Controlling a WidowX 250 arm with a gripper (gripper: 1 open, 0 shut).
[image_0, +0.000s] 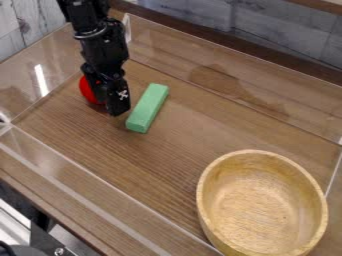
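My gripper is low over the table at the upper left, on the black arm reaching down from the top. It is at a red round object, which it partly covers. Whether its fingers are open or shut cannot be made out. A green block lies just to the right of the gripper.
A large wooden bowl occupies the lower right. The bare wooden table is clear at the lower left and across the upper right.
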